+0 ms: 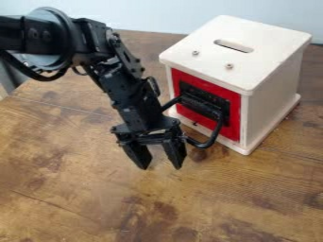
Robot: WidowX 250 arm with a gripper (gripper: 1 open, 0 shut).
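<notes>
My black gripper (157, 156) points down over the table, in front of a pale wooden box (263, 90) at the right. Its two fingers are apart with nothing seen between them. The box has a slot in its top and a red front panel (190, 77) with a black fixture (209, 99). A black loop, seemingly a handle or cable, runs from the front beside my gripper; whether they touch I cannot tell.
The brown wooden table (139, 213) is clear in the foreground and at the left. The arm reaches in from the upper left. A pale wall shows at the top left.
</notes>
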